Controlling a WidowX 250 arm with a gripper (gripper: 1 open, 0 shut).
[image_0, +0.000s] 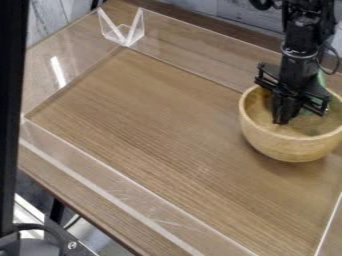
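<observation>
A wooden bowl (281, 142) rests on the right side of the wooden table. The black gripper (281, 115) reaches down from the top right into the bowl, its lower end inside. It looks shut; whether anything is between its fingertips is hidden. Part of a green object (319, 108) shows inside the bowl behind the gripper, mostly covered by it.
Clear plastic edging runs along the table's borders, with a small clear bracket (122, 30) at the back left. The left and middle of the table are bare. Dark equipment fills the left edge.
</observation>
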